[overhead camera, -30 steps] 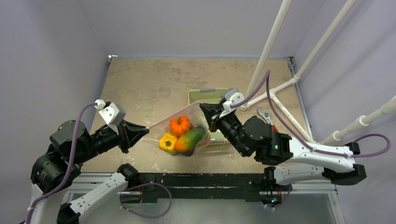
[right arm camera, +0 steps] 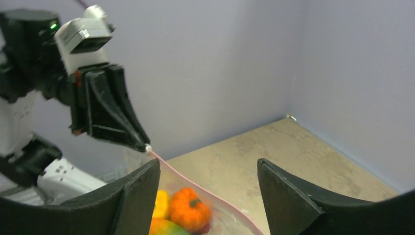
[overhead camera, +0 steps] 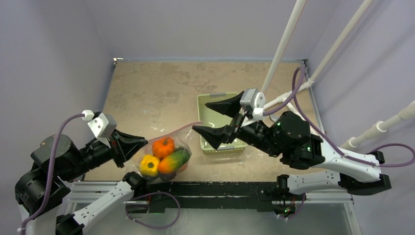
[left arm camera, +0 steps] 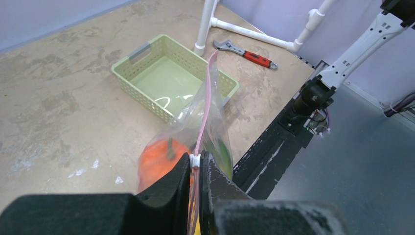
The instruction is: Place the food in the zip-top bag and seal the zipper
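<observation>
My left gripper is shut on the pink zipper end of the clear zip top bag (overhead camera: pixel 183 134), with the white slider (left arm camera: pixel 195 161) between its fingertips. The bag holds an orange pumpkin (overhead camera: pixel 163 147), a yellow pepper (overhead camera: pixel 149 165) and a green-orange fruit (overhead camera: pixel 174 160), with something darker partly hidden beneath. Its free end rises to the right, and in the right wrist view its zipper edge (right arm camera: pixel 205 192) runs diagonally below my right gripper, which stands wide open with nothing between its fingers.
A pale green basket (left arm camera: pixel 151 83) sits empty behind the bag. A wrench (left arm camera: pixel 254 58) and white pipe frame (left arm camera: pixel 249 33) are at the right. The back-left tabletop is clear. The bag is at the table's front edge.
My left gripper has moved left with the bag, which shifted from in front of the basket toward the left. My right gripper has opened and now stands apart from the zipper.
</observation>
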